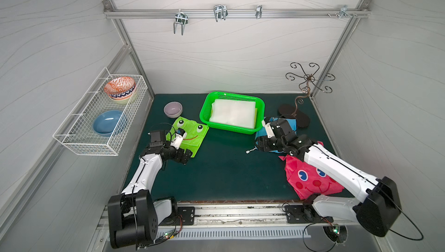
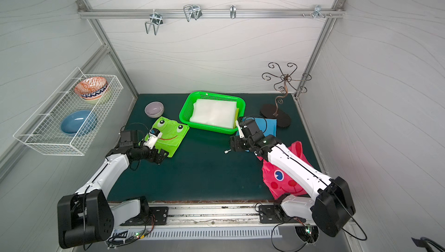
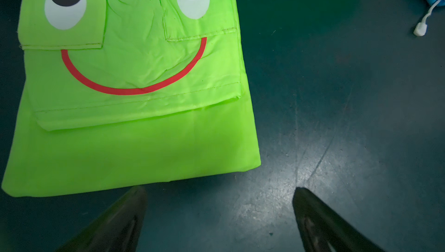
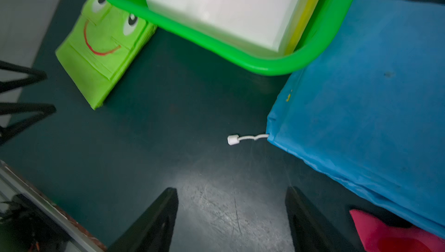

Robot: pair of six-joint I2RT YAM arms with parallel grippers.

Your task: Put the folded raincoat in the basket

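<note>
Folded raincoats lie on the table: a green frog-faced one (image 1: 194, 143), a blue one (image 4: 361, 94) and a red one (image 1: 313, 180). The green basket (image 4: 231, 59) holds a white folded item (image 1: 231, 113) with yellow beneath. My left gripper is open above the table at the green raincoat's near edge, nothing between its fingers. My right gripper is apart-fingered and empty, outside the basket, above the table by the blue raincoat's white toggle (image 4: 233, 139).
A purple bowl (image 1: 173, 108) stands left of the basket. A metal tree stand (image 1: 296, 117) is at back right. A wire rack (image 1: 83, 147) with bowls hangs on the left. The table's front middle is clear.
</note>
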